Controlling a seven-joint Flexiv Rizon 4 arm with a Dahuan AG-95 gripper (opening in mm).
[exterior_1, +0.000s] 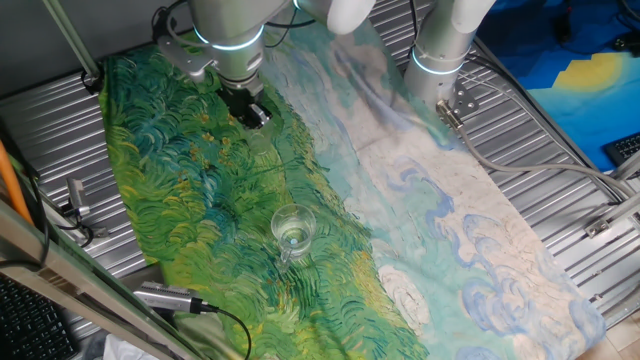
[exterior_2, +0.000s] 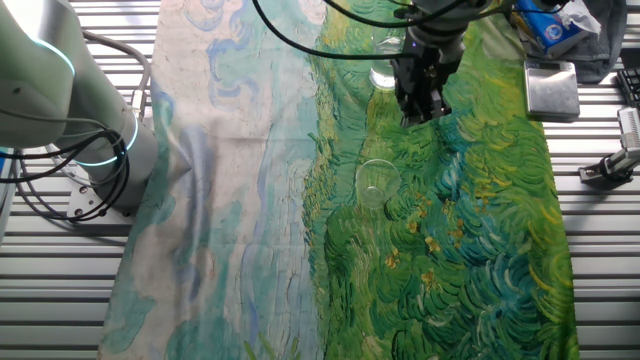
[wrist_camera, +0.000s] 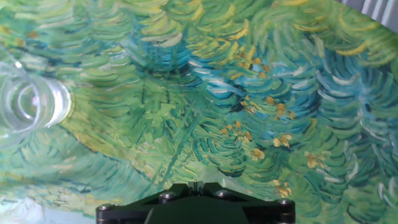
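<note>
My gripper (exterior_1: 258, 119) hangs above the green part of a painted cloth. In the wrist view its black fingertips (wrist_camera: 181, 188) meet at the bottom edge, and nothing shows between them. A clear glass cup with a handle (exterior_1: 294, 232) stands upright on the cloth, apart from the gripper; the wrist view has this cup (wrist_camera: 31, 104) at the left edge. Exterior view 2 shows a second clear round vessel (exterior_2: 377, 184) on the cloth, nearer that camera than the gripper (exterior_2: 426, 112). It is only faint in exterior view 1, just below the gripper.
The cloth (exterior_1: 440, 240) is largely bare around the glassware. A silver box (exterior_2: 551, 88) lies at its edge, with a blue and white packet (exterior_2: 556, 32) beyond. My arm's base (exterior_1: 436, 75) stands behind the cloth. Dark cables loop above it in exterior view 2.
</note>
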